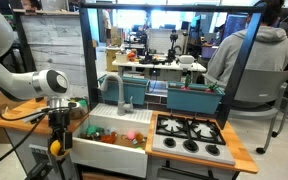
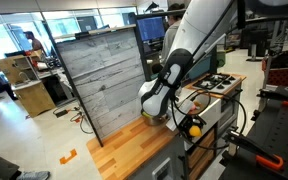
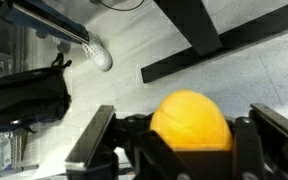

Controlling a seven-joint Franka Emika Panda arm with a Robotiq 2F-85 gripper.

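Note:
My gripper [image 1: 58, 138] points down beside the left end of the counter, in front of the white sink. At its fingertips is a rounded orange object [image 3: 191, 120], smooth and ball-like in the wrist view, with black fingers on both sides of it. Its lower part and the exact contact are hidden there. From the other side, the same orange object [image 2: 195, 131] hangs at the gripper's lower end, clear of the floor. The fingers look shut on it.
The white sink [image 1: 108, 154] holds several colourful items. To its right a stove top [image 1: 192, 136] is set in the wooden counter, with a faucet [image 1: 124, 92] behind the sink. Black frame bars [image 3: 194, 25] stand over open floor.

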